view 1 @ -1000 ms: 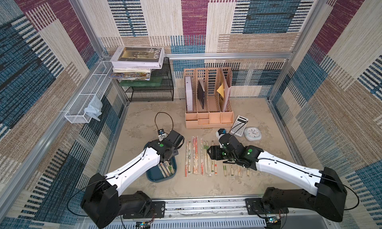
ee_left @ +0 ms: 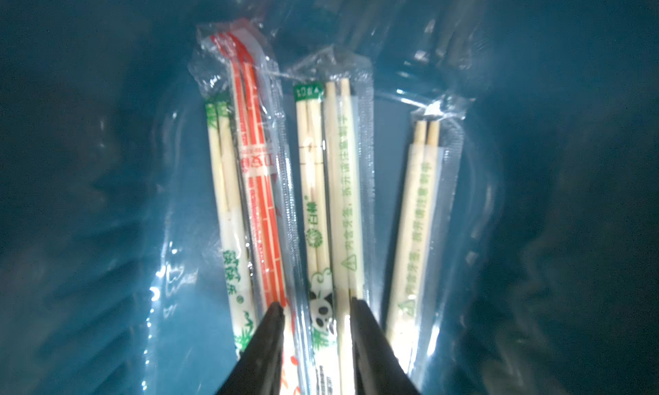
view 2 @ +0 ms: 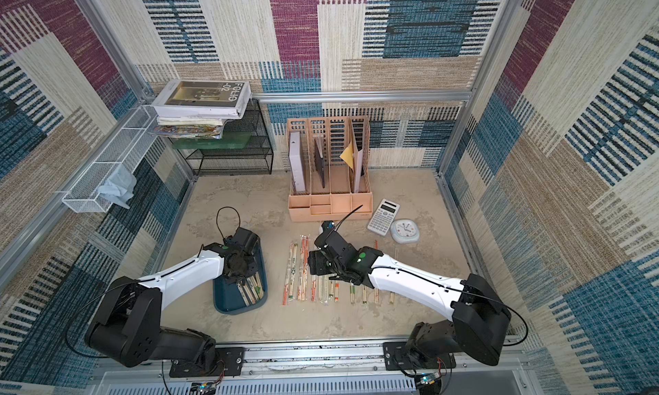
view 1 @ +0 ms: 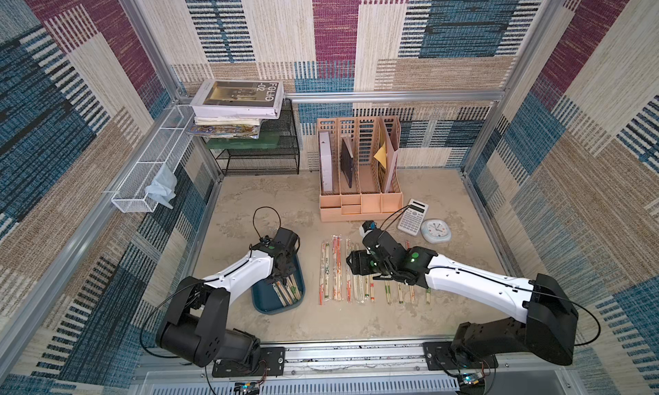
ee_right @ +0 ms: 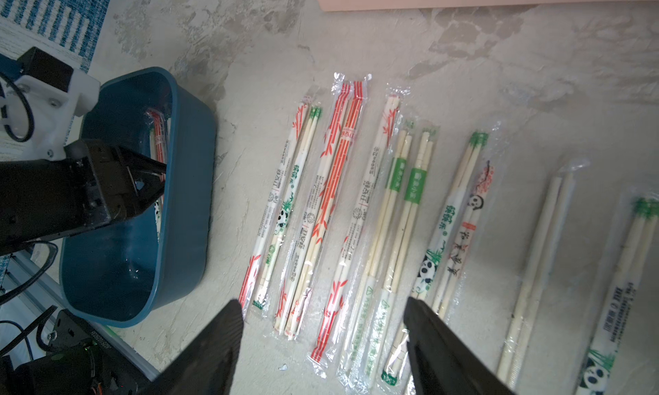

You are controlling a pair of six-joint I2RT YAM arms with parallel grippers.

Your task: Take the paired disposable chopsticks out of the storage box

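In the dark teal storage box point(ee_right: 186, 209) lie several wrapped chopstick pairs: red ones point(ee_left: 257, 182), panda-printed ones point(ee_left: 312, 195) and plain ones point(ee_left: 412, 244). My left gripper is down inside the box, its fingertips part open over the middle pairs; I cannot tell if they touch them. On the table right of the box, a row of wrapped pairs point(ee_right: 322, 209) lies side by side. My right gripper hangs open above this row, nothing seen between its fingers.
A pink file organiser point(view 1: 360, 209) stands behind the row, with a calculator point(view 1: 412, 217) and small clock point(view 1: 435, 230) at its right. A wire shelf with books point(view 2: 199, 99) is at the back left. Some table behind the box is clear.
My left gripper has moved left and down into the box. My right gripper has shifted left over the row of chopsticks.
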